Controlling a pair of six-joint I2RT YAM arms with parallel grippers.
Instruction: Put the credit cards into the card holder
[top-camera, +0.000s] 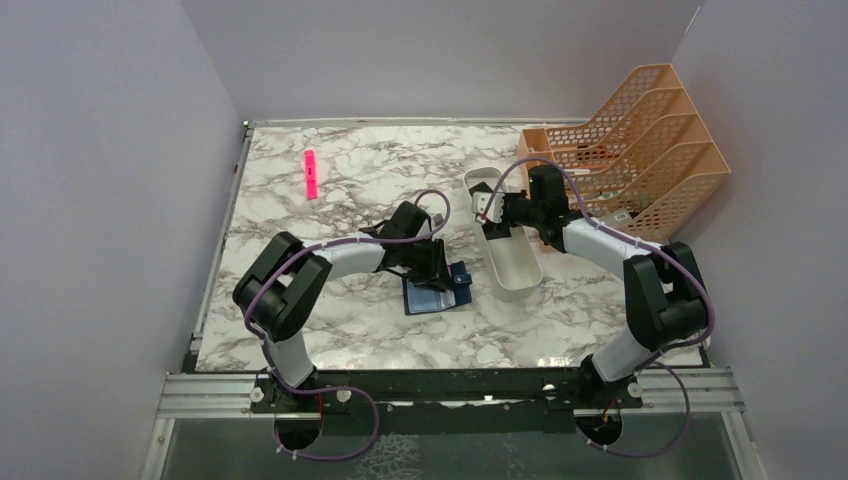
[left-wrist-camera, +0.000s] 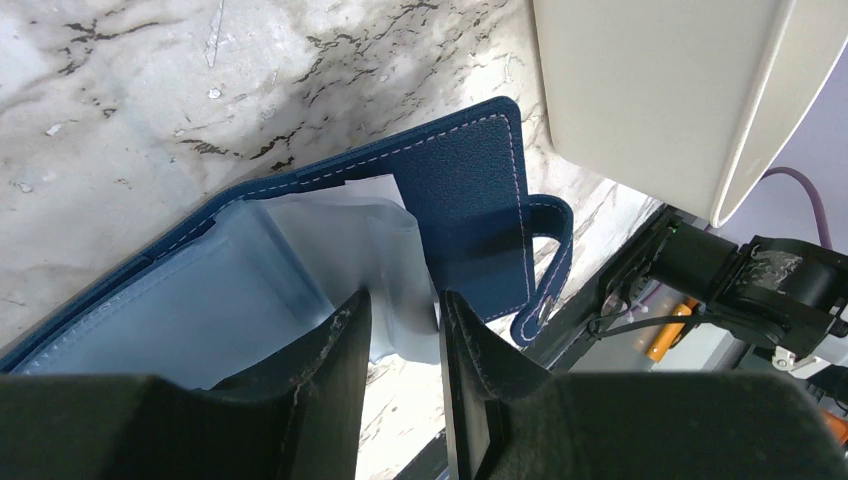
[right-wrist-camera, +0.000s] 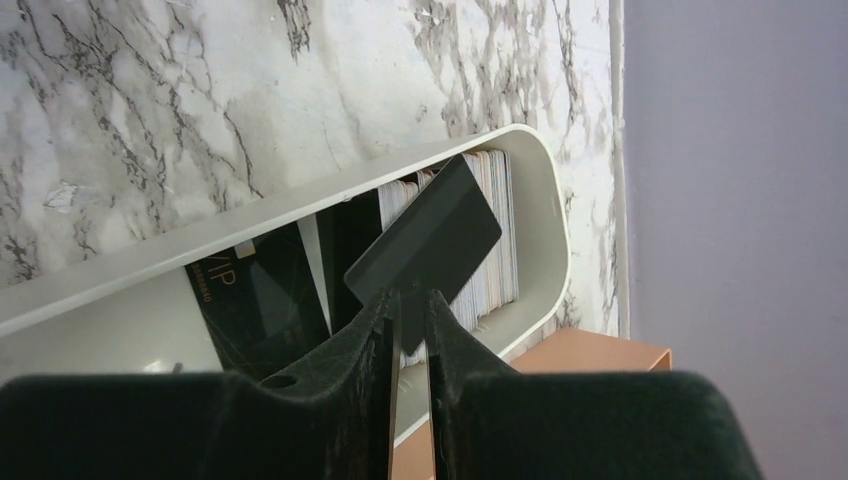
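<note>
The blue card holder (left-wrist-camera: 460, 200) lies open on the marble table, its translucent sleeves (left-wrist-camera: 250, 290) showing. My left gripper is over its sleeve edge, fingers a little apart; whether it pinches the sleeve is unclear. A white bin (right-wrist-camera: 534, 160) holds cards: a stack of light cards (right-wrist-camera: 492, 250), a tilted dark card (right-wrist-camera: 425, 240) on top, and a black VIP card (right-wrist-camera: 255, 300). My right gripper is above the bin, its fingers slightly apart, with the dark card seen behind them.
An orange slotted rack (top-camera: 680, 150) stands at the back right, beside the bin. A pink object (top-camera: 310, 175) lies at the back left. The table's left side is mostly clear.
</note>
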